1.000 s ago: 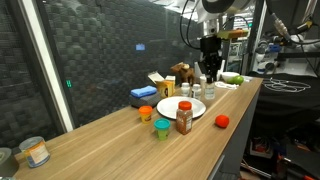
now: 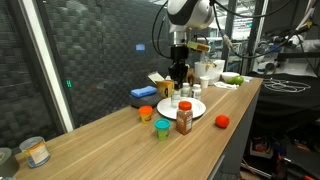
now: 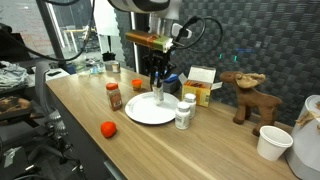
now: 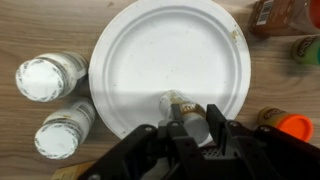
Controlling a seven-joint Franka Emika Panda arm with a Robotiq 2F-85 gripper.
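A small white bottle (image 3: 158, 96) with a pale cap is upright at the white plate (image 3: 140, 112), and my gripper (image 3: 158, 82) is shut on its top. In the wrist view the bottle's cap (image 4: 197, 128) shows between the dark fingers, over the lower right part of the plate (image 4: 125, 60). Whether its base touches the plate is hard to tell. Two similar white bottles (image 4: 40, 78) stand beside the plate, off its rim.
A brown jar with an orange lid (image 2: 184, 117), a green cup (image 2: 162, 128), an orange cup (image 2: 146, 113) and a red ball (image 2: 222, 121) surround the plate. A toy deer (image 3: 255, 100) and white cup (image 3: 272, 142) stand farther along. The table's left part is clear except for a couple of cans at the far left end.
The gripper has travelled left in exterior view 1, from beyond the plate to over it, and lowered. The bottle has come along with it.
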